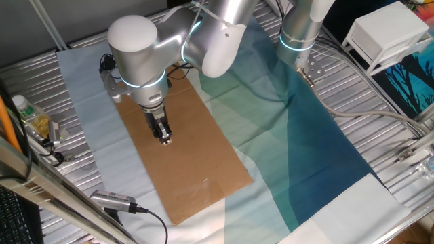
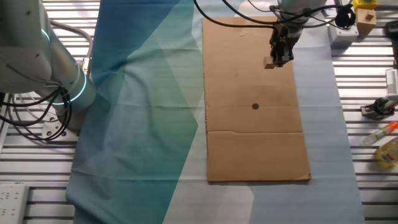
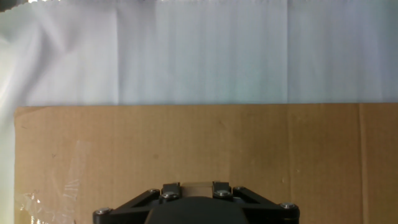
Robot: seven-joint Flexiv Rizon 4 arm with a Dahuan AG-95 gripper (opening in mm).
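In exterior view 1 my gripper (image 1: 165, 139) points down over the brown cardboard sheet (image 1: 202, 166). A small wooden block (image 2: 268, 62) shows at the fingertips in exterior view 2, near the cardboard's top right part. From the wrist, a strip of the tan block (image 3: 197, 190) fills the space between the two black fingers, so the gripper is shut on it. Most of the block is hidden behind the gripper's dark body. Block and fingers look raised off the sheet, though the exact height is unclear.
A dark round spot (image 2: 255, 106) marks the otherwise bare cardboard. Beneath lies a blue-green and pale cloth (image 2: 149, 112). Bottles (image 2: 387, 153) and a silver cylindrical device (image 1: 112, 200) stand off to the side. Another yellow-topped block (image 2: 365, 17) sits at the top right corner.
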